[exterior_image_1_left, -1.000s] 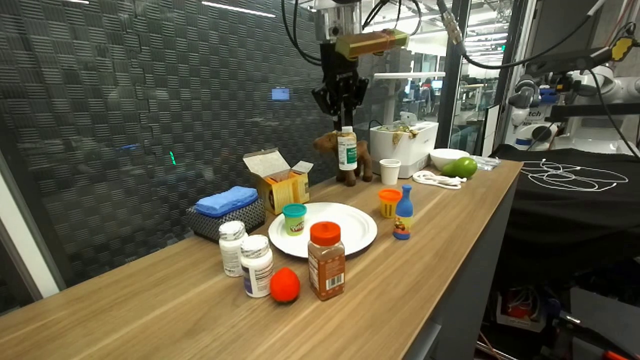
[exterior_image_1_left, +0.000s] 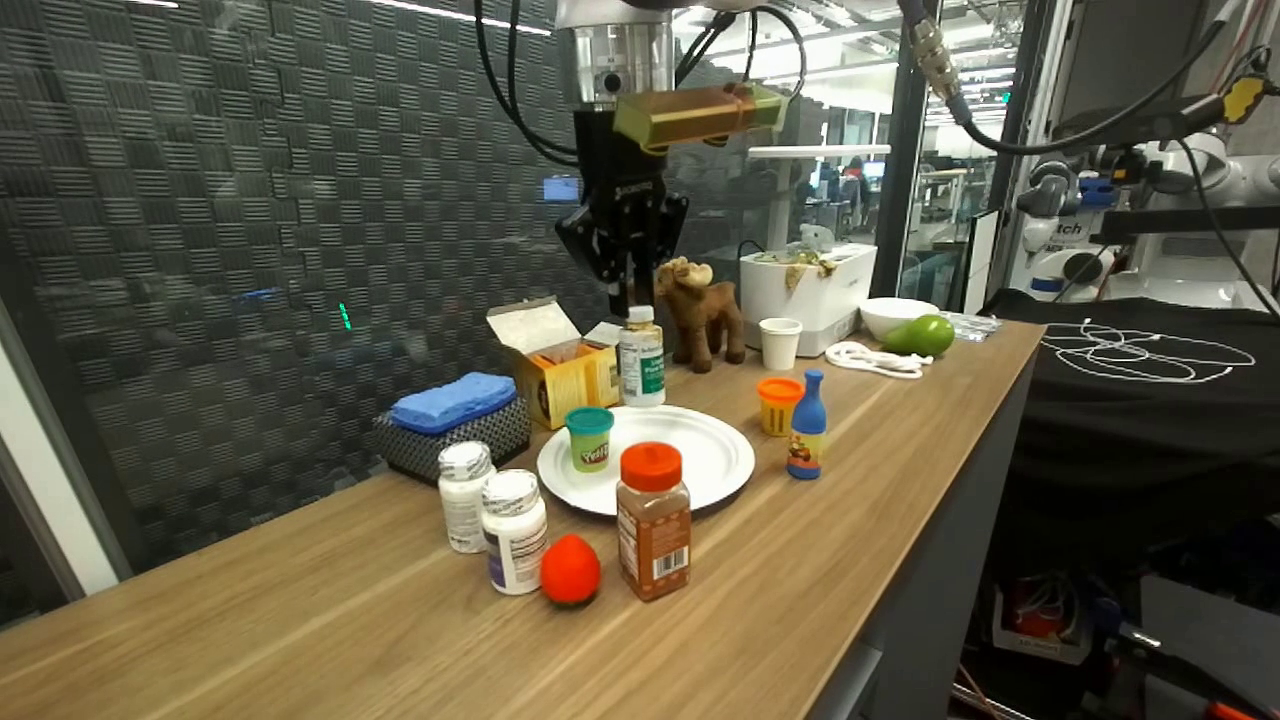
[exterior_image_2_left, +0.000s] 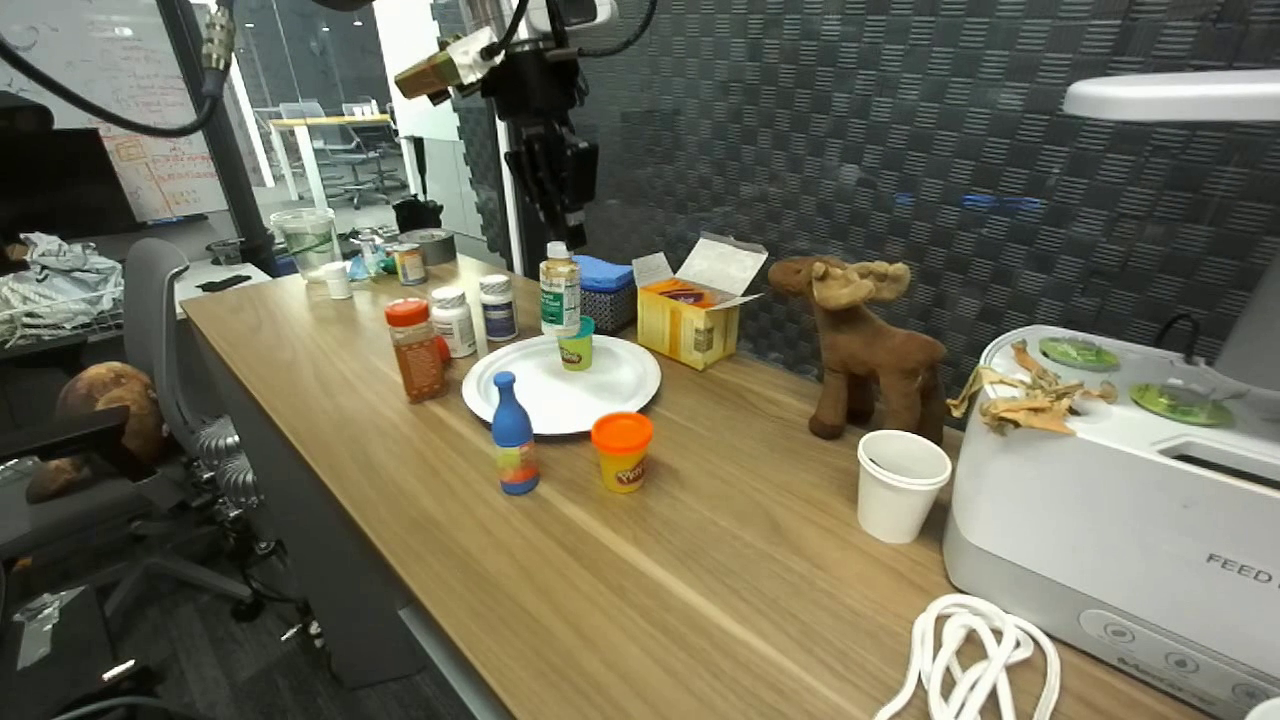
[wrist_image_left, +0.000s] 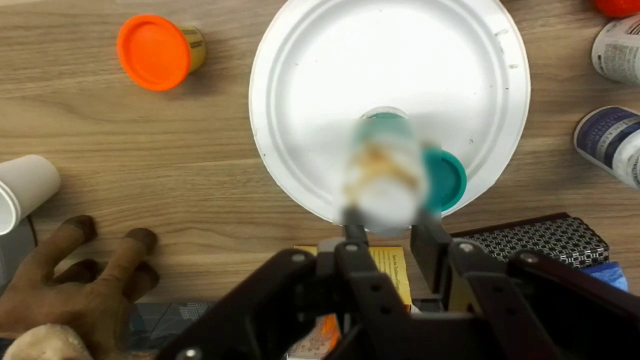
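Observation:
My gripper (exterior_image_1_left: 632, 300) is shut on the white cap of a small bottle (exterior_image_1_left: 642, 364) with a green and white label. The bottle hangs upright over the white plate (exterior_image_1_left: 708, 438), close to its wall-side part. In the wrist view the bottle (wrist_image_left: 384, 162) is blurred and partly covers a teal-lidded Play-Doh tub (wrist_image_left: 451, 180). That tub (exterior_image_2_left: 577, 349) stands on the plate, just beside the held bottle. Whether the bottle's base touches the plate is hard to tell; it looks slightly above it.
Around the plate stand a red-capped spice jar (exterior_image_1_left: 654, 528), two white pill bottles (exterior_image_1_left: 515, 540), a blue bottle (exterior_image_2_left: 513, 438) and an orange-lidded tub (exterior_image_2_left: 621, 454). An open yellow box (exterior_image_2_left: 686, 322) and a plush moose (exterior_image_2_left: 870, 348) line the wall side. The plate's middle is bare.
The gripper and its bottle have come down and moved left in exterior view 1, from in front of the moose to over the plate. Objects on the table have stayed put.

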